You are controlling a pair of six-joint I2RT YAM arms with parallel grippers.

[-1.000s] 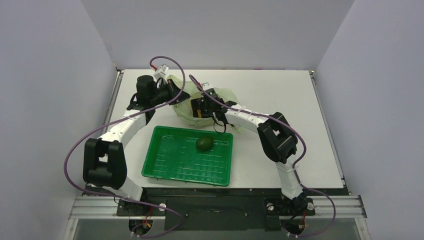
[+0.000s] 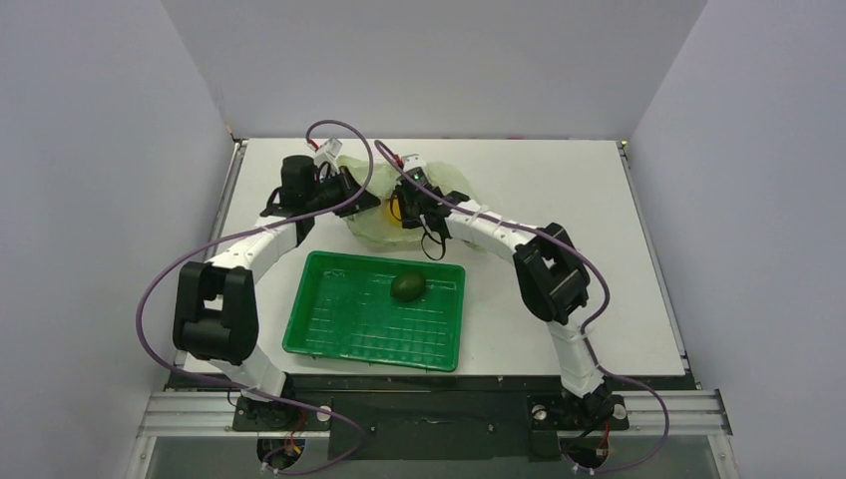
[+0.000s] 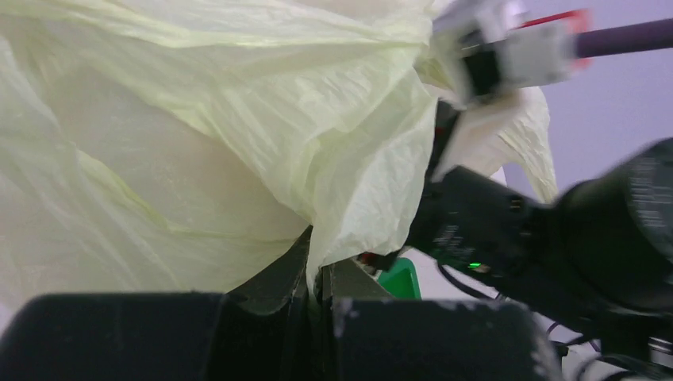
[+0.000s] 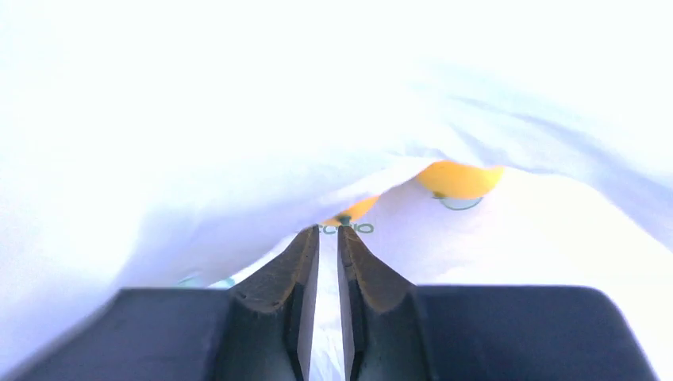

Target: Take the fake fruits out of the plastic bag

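The pale green plastic bag (image 2: pixel 377 232) lies at the back of the table, its mouth held up between my two arms. In the left wrist view a fold of the bag (image 3: pixel 349 190) runs down between the fingertips of my left gripper, shut on it. My right gripper reaches into the bag. Its fingers stand a narrow gap apart with pale film showing there; whether they pinch it is unclear. Beyond them are a yellow-orange fruit (image 4: pixel 460 181) and another orange patch (image 4: pixel 357 210), partly covered by film. From above, some yellow (image 2: pixel 395 210) shows beside the right gripper.
A green tray (image 2: pixel 329 309) sits in front of the bag, with one dark green avocado-like fruit (image 2: pixel 408 286) in it. The table's right side (image 2: pixel 569 200) is clear beyond the right arm.
The right arm has shifted slightly. Yellow fruit now shows more plainly in the bag beside its gripper. The left gripper has sunk slightly toward the front, still at the bag's edge.
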